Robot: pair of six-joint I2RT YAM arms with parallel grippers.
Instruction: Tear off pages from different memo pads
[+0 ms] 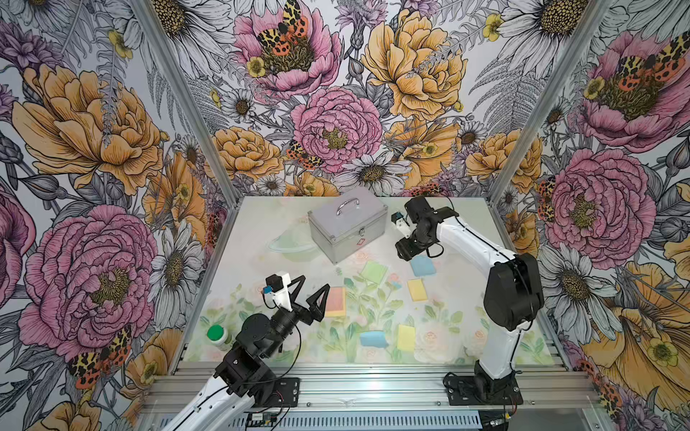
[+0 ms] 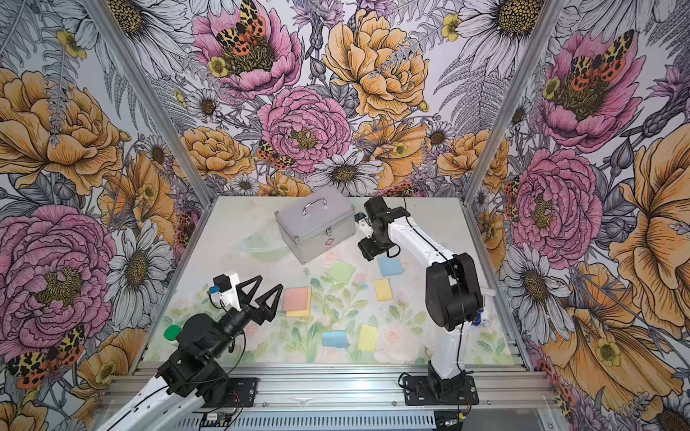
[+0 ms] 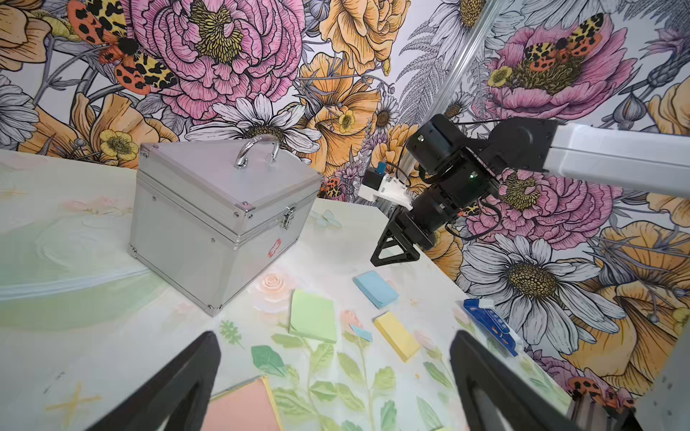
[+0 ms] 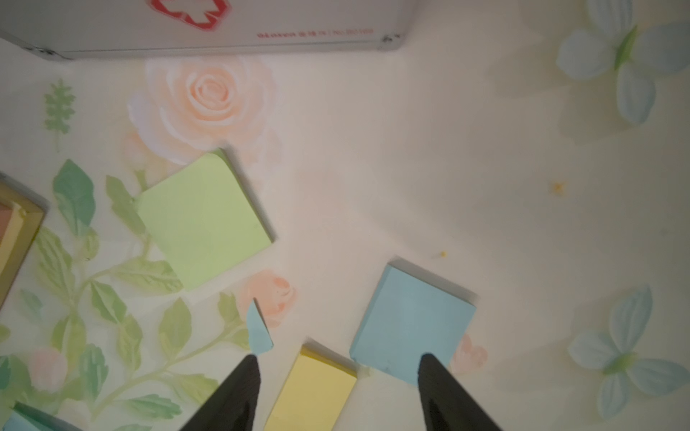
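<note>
Several memo pads lie on the table: green [image 4: 204,219], blue [image 4: 412,320], yellow [image 4: 312,393], and a pink one [image 1: 334,296] on a yellow base at centre-left; blue [image 1: 373,338] and yellow [image 1: 406,337] ones lie near the front. A small light-blue piece [image 4: 258,330] lies between green and yellow pads. My right gripper hangs over the blue and yellow pads at the back right, open and empty. My left gripper [image 1: 318,300] stands open and empty above the front left, near the pink pad.
A silver metal case [image 1: 345,232] stands at the back middle. A green-lidded jar [image 1: 215,333] sits at the front left, and a blue object [image 3: 491,323] at the right edge. Free room is at the back left.
</note>
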